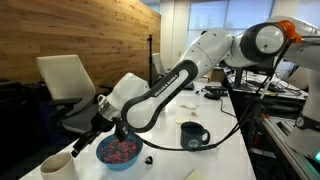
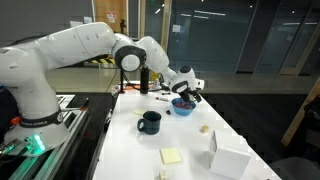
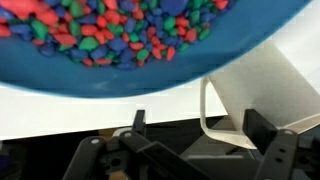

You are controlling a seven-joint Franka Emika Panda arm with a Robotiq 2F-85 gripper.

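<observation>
My gripper stands open in the wrist view, its fingers point(image 3: 138, 123) far apart. A pale, open-topped container point(image 3: 258, 88) reaches in from the right, and part of its rim appears between the two fingers; the depth between them cannot be told. Along the top lies a blue bowl point(image 3: 130, 84) filled with small red, green and blue pieces point(image 3: 105, 25). In exterior view 1 the gripper hangs near the bowl's left side, close to the container point(image 1: 60, 167).
A dark mug point(image 1: 192, 135) stands on the white table to the right of the bowl. Exterior view 2 shows a white box point(image 2: 230, 157) and a yellow paper square point(image 2: 170, 156) in the foreground. An office chair point(image 1: 70, 85) is behind the table.
</observation>
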